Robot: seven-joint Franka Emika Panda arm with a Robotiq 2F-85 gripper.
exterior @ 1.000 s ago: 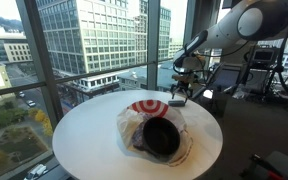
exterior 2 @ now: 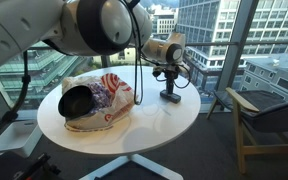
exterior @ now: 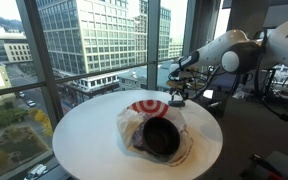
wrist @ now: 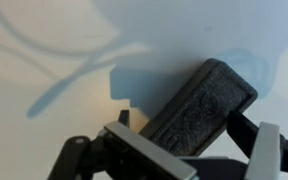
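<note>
A dark, fuzzy block like a board eraser [wrist: 206,106] lies on the white round table, slanting across the wrist view. My gripper is open over it, the block's near end partly hidden behind the fingers. In exterior view 2 the block [exterior 2: 170,97] rests near the table's far right edge with the gripper [exterior 2: 170,83] just above; whether they touch I cannot tell. Exterior view 1 shows the block [exterior: 177,103] small beneath the gripper [exterior: 179,95].
A black bowl or pot [exterior: 162,137] lies tipped on its side on a crumpled red-and-white bag [exterior 2: 108,98]. Bare white table [exterior: 89,135] stretches to the left in exterior view 1. An armchair [exterior 2: 259,118] stands beyond the table's right side in exterior view 2.
The arm has come lower, bringing the gripper down closer to the dark block. The block, bag and bowl appear unmoved.
</note>
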